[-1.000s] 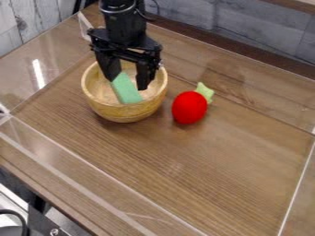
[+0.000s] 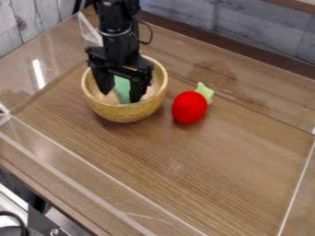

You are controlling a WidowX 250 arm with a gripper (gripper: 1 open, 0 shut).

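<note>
My black gripper reaches down over a smooth wooden bowl, open, its fingers spread around a pale green item inside. The gripper partly hides that item, so I cannot tell whether they touch.
A red round object lies just right of the bowl, with a small light green piece behind it. The wooden table is clear in front and to the right. A black cable or part shows at the bottom left corner.
My gripper has moved slightly left and down into the bowl, now covering more of the green item. The red object has stayed put.
</note>
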